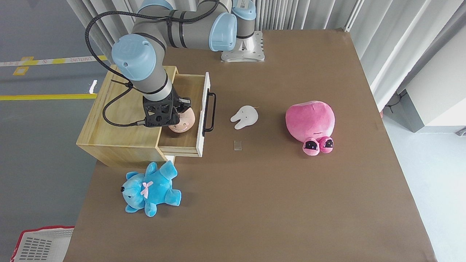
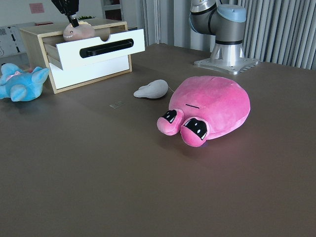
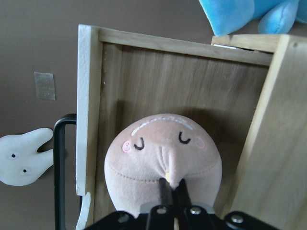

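Note:
My gripper is shut on a pale pink round plush (image 3: 144, 167) with a stitched sleeping face, pinching its fabric from above. The plush sits in or just over the open drawer (image 3: 168, 81) of the wooden cabinet (image 1: 122, 139); in the left view (image 2: 79, 32) it shows above the white drawer front (image 2: 69, 52). The drawer's black handle (image 1: 213, 111) faces the table.
A blue bear (image 1: 157, 190) lies beside the cabinet's near side. A white flat plush (image 1: 244, 115) and a pink plush (image 1: 310, 120) lie to the drawer's right. The table (image 1: 284, 205) is clear at the front.

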